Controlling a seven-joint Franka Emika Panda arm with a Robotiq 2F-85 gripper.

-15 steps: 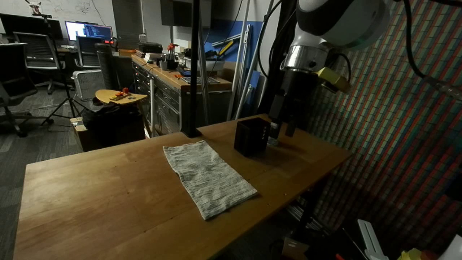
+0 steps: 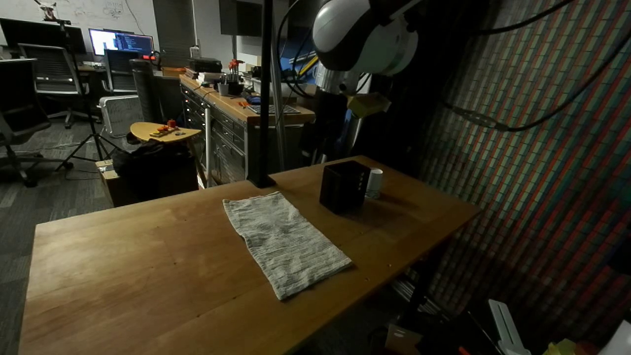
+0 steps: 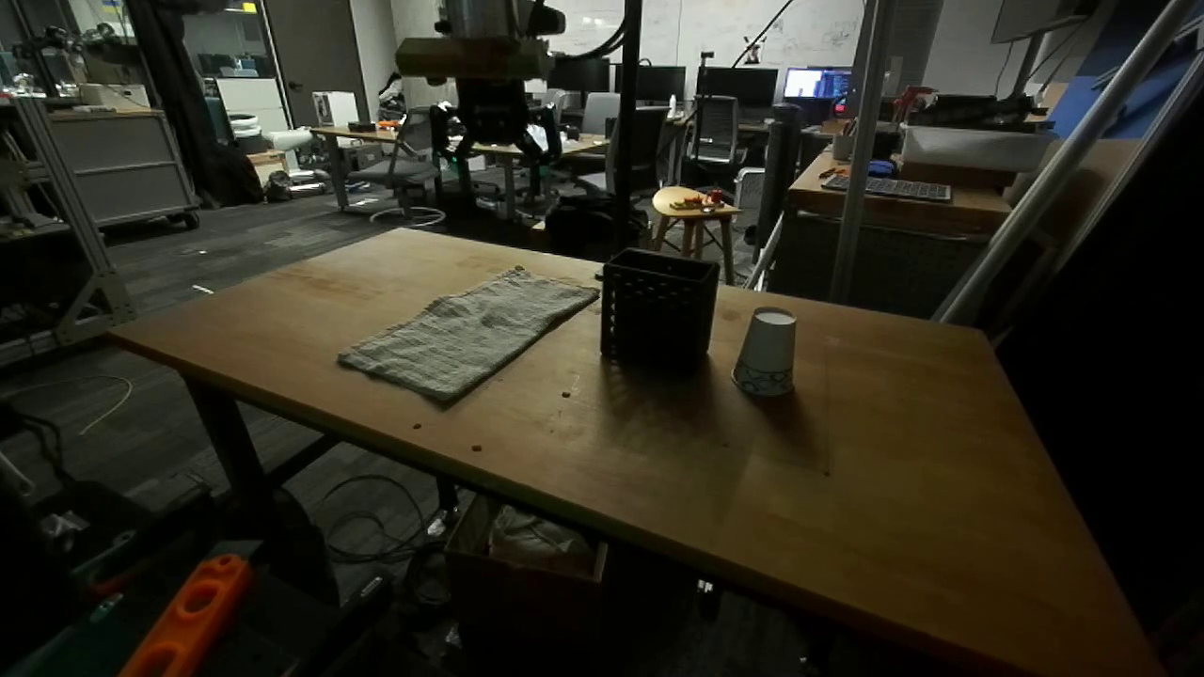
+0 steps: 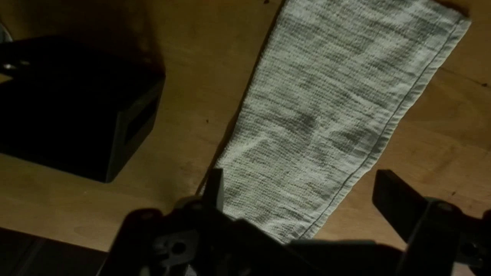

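Spread flat on the wooden table is a pale grey-white cloth (image 2: 285, 242); in the wrist view the cloth (image 4: 317, 119) runs diagonally beneath my gripper. Its two fingers are wide apart with nothing held between them. From the second exterior view, the gripper (image 3: 497, 152) hangs well above the table. A black box-shaped holder (image 3: 657, 310) with small holes stands beside the cloth. Past it, a white paper cup (image 3: 768, 352) rests upside down, patterned near its rim. The first exterior view shows the cup (image 2: 374, 182) partly behind the holder (image 2: 344, 186).
The table (image 3: 880, 485) has free room around the cup and at the far left. A dark upright post (image 2: 263, 106) rises at the table's back edge. Behind stands a workbench (image 2: 236, 109) with drawers.
In exterior view 1 the arm has moved left and upward, away from the cup, which now shows more fully. Cloth, holder and cup stay where they were.
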